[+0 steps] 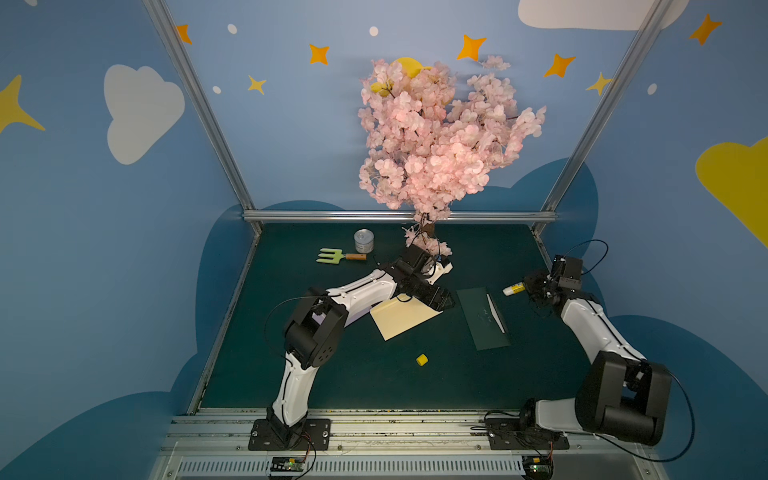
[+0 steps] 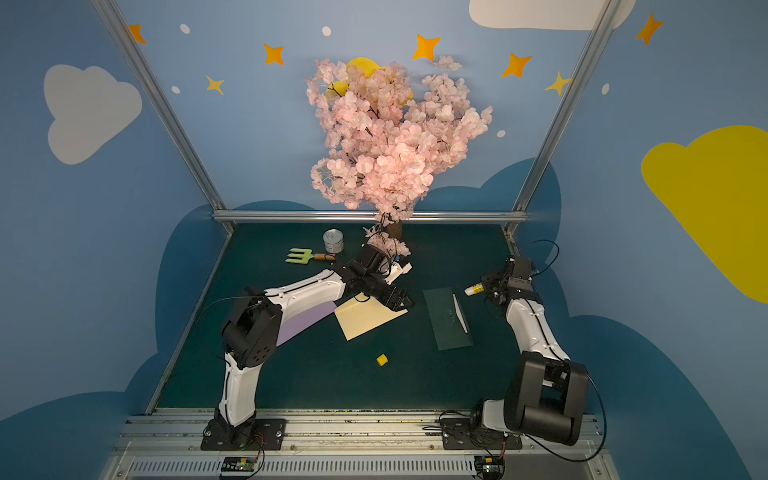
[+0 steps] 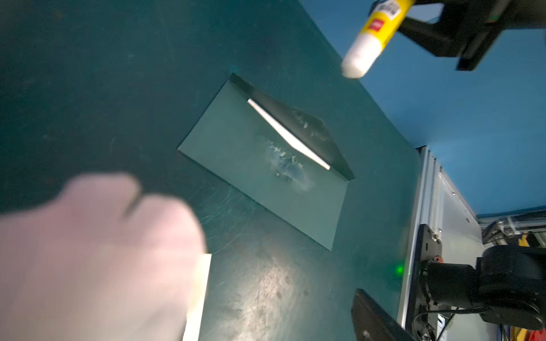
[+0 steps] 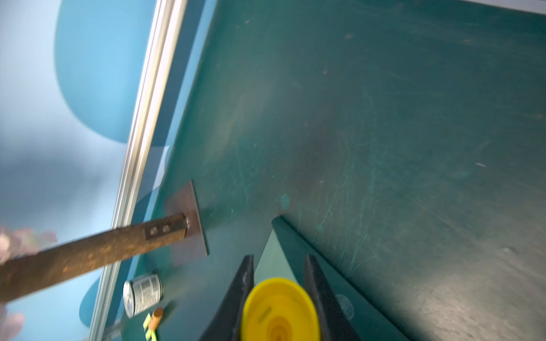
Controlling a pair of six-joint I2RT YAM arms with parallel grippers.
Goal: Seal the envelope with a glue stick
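A dark green envelope (image 1: 484,320) lies on the table, its flap (image 3: 307,128) raised and a white strip of paper showing along the fold. Whitish smears (image 3: 290,167) mark its body, and lighter specks show on the flap. To the right of the envelope and apart from it, my right gripper is shut on the yellow glue stick (image 1: 513,289), whose white end points toward the envelope. My left gripper (image 1: 444,301) stands open over the cream envelope, just left of the green one. Only one dark finger (image 3: 372,318) shows in its wrist view; a pink blur hides the other.
A small yellow cap (image 1: 422,360) sits on bare table in front. Cream (image 1: 404,318) and lilac (image 2: 306,322) envelopes lie partly under the left arm. A can (image 1: 364,241), a garden fork (image 1: 342,257) and a blossom tree (image 1: 436,144) stand or lie behind. Front table is mostly clear.
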